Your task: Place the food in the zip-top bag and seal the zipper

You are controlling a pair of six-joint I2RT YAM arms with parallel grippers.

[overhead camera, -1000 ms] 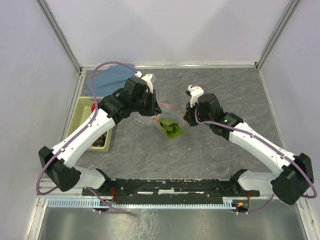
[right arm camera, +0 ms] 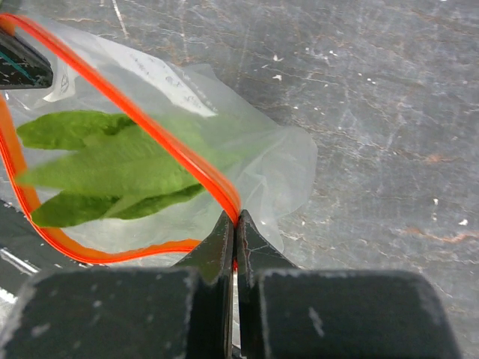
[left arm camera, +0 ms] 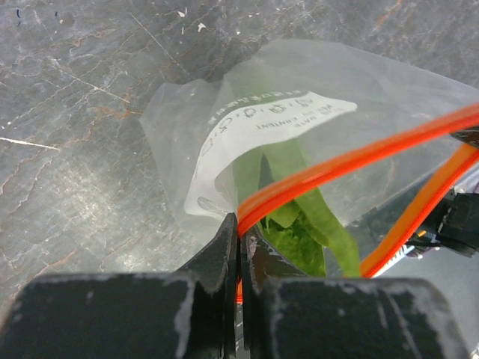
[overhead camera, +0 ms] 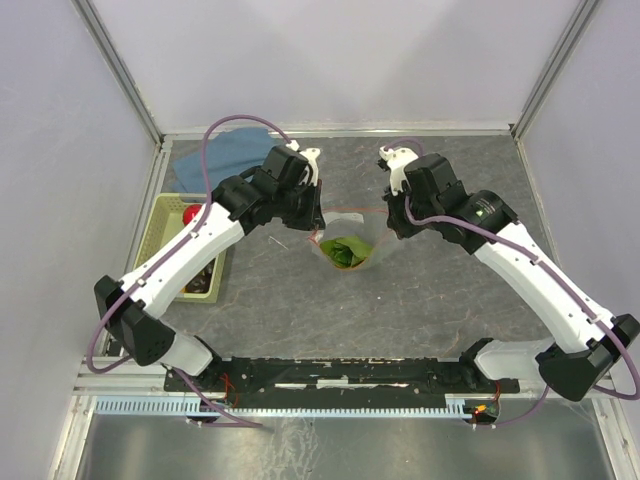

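Note:
A clear zip top bag (overhead camera: 377, 248) with an orange rim hangs between my two grippers, its mouth spread apart. Green leaves (overhead camera: 346, 251) lie inside it, also plain in the right wrist view as long green leaves (right arm camera: 112, 168). My left gripper is shut on one end of the bag's orange rim. At the opposite end, the tips of my right gripper are closed with the orange zipper edge (right arm camera: 202, 170) between them. White print (left arm camera: 269, 123) shows on the bag's side.
A pale green basket (overhead camera: 153, 235) at the left holds a red item (overhead camera: 191, 214) and other food, partly hidden by my left arm. A blue cloth (overhead camera: 225, 158) lies at the back left. Grey table around the bag is clear.
My right gripper has moved right and slightly back, widening the bag's mouth. The leaves have shifted inside the bag.

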